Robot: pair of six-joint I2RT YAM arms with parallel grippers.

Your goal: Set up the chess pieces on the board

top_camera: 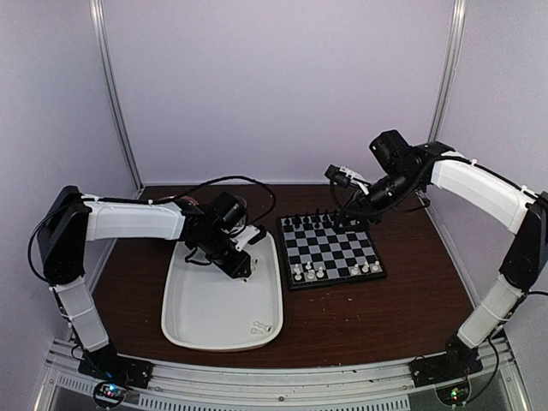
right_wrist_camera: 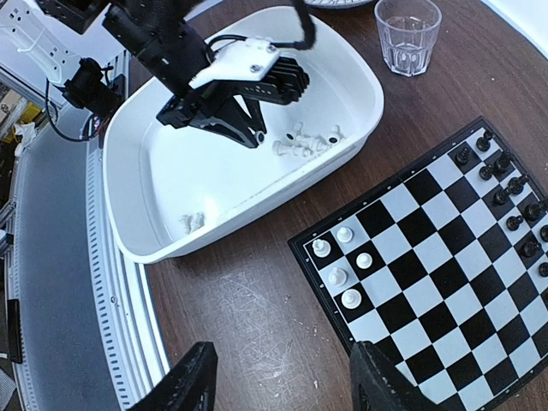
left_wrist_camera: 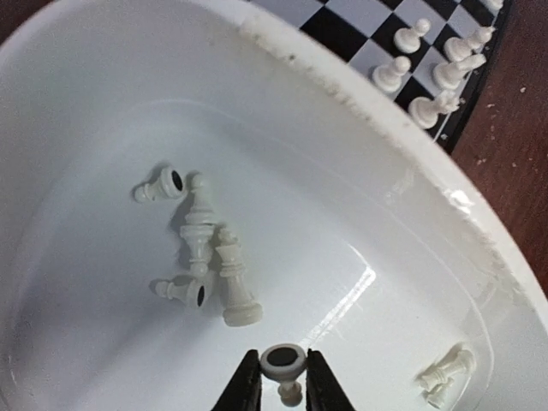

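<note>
Pinched between the fingertips of my left gripper is a white pawn (left_wrist_camera: 283, 357), base turned to the camera, above the white tray (top_camera: 223, 336). Below it in the tray lie several white pieces, among them a tall one (left_wrist_camera: 235, 278) and a pawn (left_wrist_camera: 161, 184); a small pair (left_wrist_camera: 447, 370) lies off in another corner. On the chessboard (top_camera: 332, 253) black pieces stand along the far side, and white pieces (right_wrist_camera: 351, 298) occupy near corners. My right gripper is open and empty, over the board's right far part in the top view.
A clear glass (right_wrist_camera: 408, 36) stands behind the tray, close to a plate edge (right_wrist_camera: 338, 2). Bare table (top_camera: 377, 317) lies in front of the board and to its right.
</note>
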